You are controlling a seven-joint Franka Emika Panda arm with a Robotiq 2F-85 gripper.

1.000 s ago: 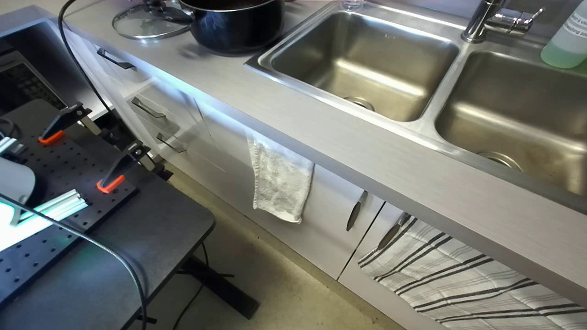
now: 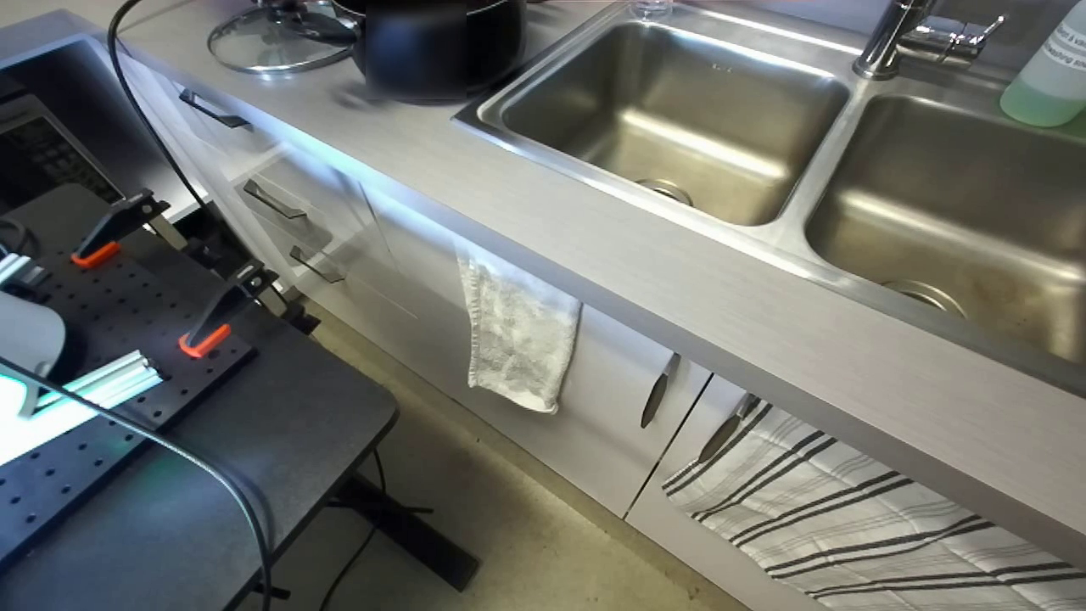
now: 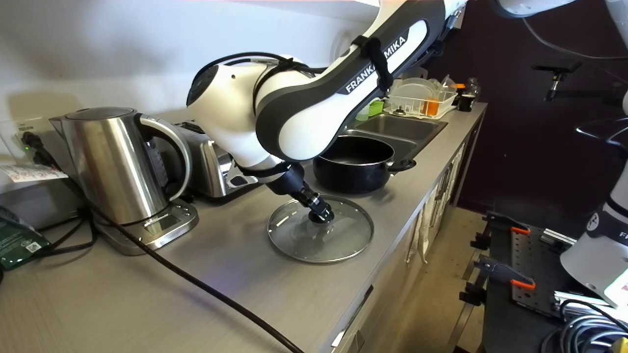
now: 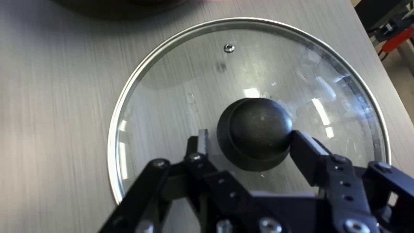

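Observation:
A round glass lid (image 3: 282, 235) with a metal rim lies flat on the counter. In the wrist view its black knob (image 4: 258, 124) stands between the fingers of my gripper. The fingers are part open: the right finger (image 4: 306, 151) is up against or very close to the knob, while a gap separates the left finger (image 4: 202, 141) from it. Exterior view 2 has the gripper (image 3: 321, 213) reaching down to the lid's centre. A black pot (image 3: 353, 170) stands just beyond the lid, by the sink. Exterior view 1 catches the lid (image 2: 275, 49) and pot (image 2: 438, 51) at its top.
A steel kettle (image 3: 112, 170) and a toaster (image 3: 218, 167) stand along the wall. A black cable (image 3: 206, 288) crosses the counter. The double sink (image 2: 662, 122) lies past the pot. The counter's front edge is close to the lid.
The pot's upper part looks dark and smeared in exterior view 1, where its rim was clear before. Its place and the lid's look the same.

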